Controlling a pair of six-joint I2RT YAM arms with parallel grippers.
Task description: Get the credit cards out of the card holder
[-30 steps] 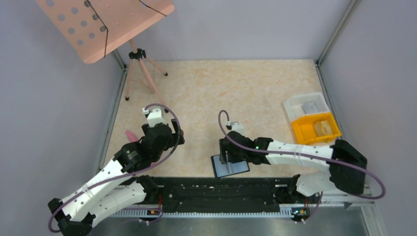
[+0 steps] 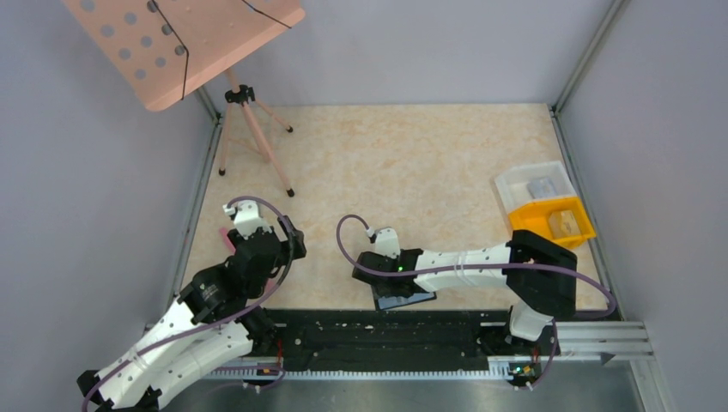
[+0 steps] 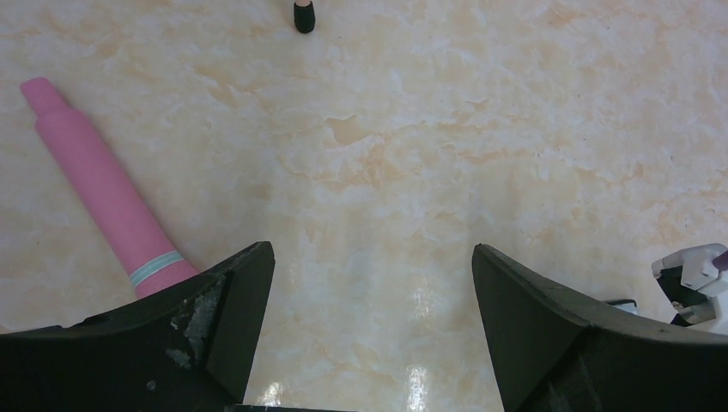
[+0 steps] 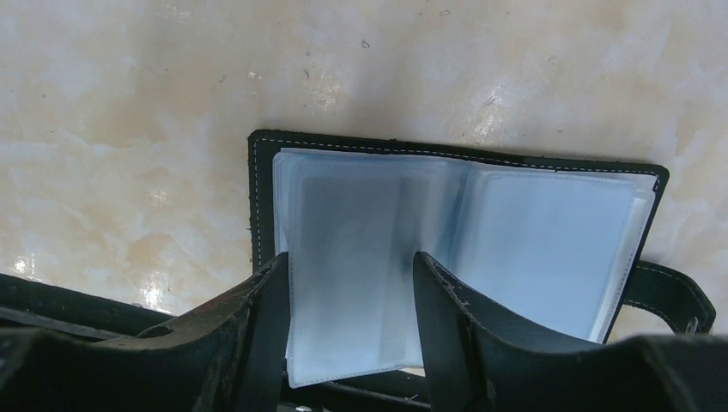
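The card holder [image 2: 410, 300] lies opened out near the front edge of the table, partly covered by my right arm. In the right wrist view it has a black stitched cover [image 4: 257, 197] and clear, pale sleeves [image 4: 343, 215]; whether cards sit inside I cannot tell. Over the left stack of sleeves, my right gripper is open part way, its left finger [image 4: 273, 300] overlapping the sleeves' left edge in this view. Contact cannot be made out. My left gripper is wide open above bare table, nothing between its fingers.
A pink cylinder [image 3: 112, 197] lies beside my left gripper. A pink tripod stand [image 2: 257, 142] stands at the back left. White [image 2: 519, 184] and orange [image 2: 532, 217] bins, each with something inside, are at the right. The table's middle and back are otherwise clear.
My right gripper has moved left, over the card holder's left side, its arm following. The left arm has drawn back toward the front left. The card holder looks unmoved.
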